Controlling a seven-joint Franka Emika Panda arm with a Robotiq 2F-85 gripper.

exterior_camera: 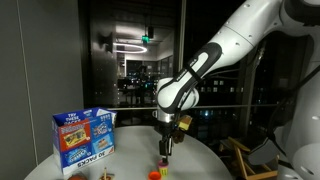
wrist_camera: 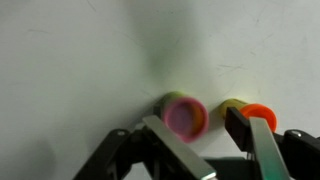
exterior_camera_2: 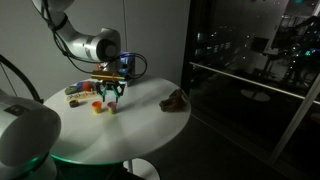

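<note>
My gripper (exterior_camera: 165,150) points down over the round table, just above a small yellow tub with a pink top (exterior_camera: 164,169). In the wrist view the fingers (wrist_camera: 176,148) stand apart, and the tub's round pink top (wrist_camera: 185,118) shows beyond the left one, not clearly gripped. Beside it, at the right finger, is a second small yellow tub with an orange top (wrist_camera: 259,114). From the other side, the orange-topped tub (exterior_camera_2: 97,107) and the pink-topped tub (exterior_camera_2: 112,108) are close together below the gripper (exterior_camera_2: 109,95). Whether a finger touches either tub is hard to tell.
A blue and red toy box (exterior_camera: 84,138) stands on the left of the table. A dark brown object (exterior_camera_2: 175,101) lies near the opposite edge. The white tabletop (exterior_camera_2: 130,135) between and in front is mostly clear.
</note>
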